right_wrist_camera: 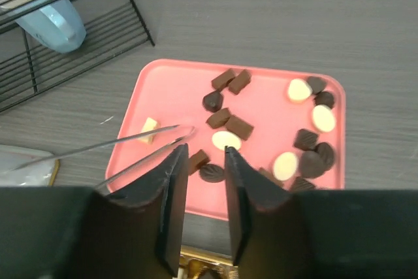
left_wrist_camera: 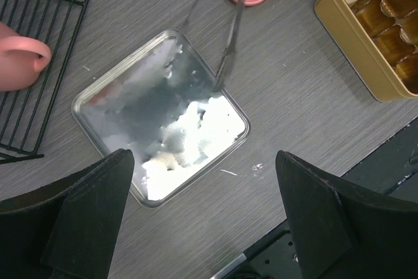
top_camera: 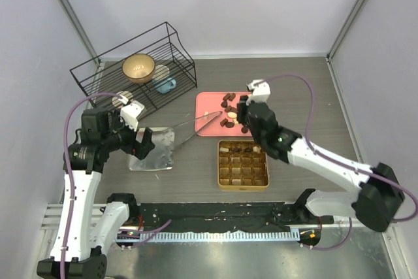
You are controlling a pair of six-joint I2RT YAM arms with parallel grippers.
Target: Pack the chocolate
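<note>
Assorted brown and cream chocolates lie scattered on the pink tray. Toward the front stands a gold box with moulded compartments, a few pieces in its back row. Metal tongs stretch from the pink tray leftward toward the metal tray, their arms spread and blurred in the left wrist view. Over the pink tray is my right gripper, a clear gap between its fingers; the tongs are to their left, not between them. My left gripper is wide open and empty, beside the metal tray.
A black wire rack with a bowl, plates and a blue cup fills the back left. Bare table shows right of the pink tray and between metal tray and gold box.
</note>
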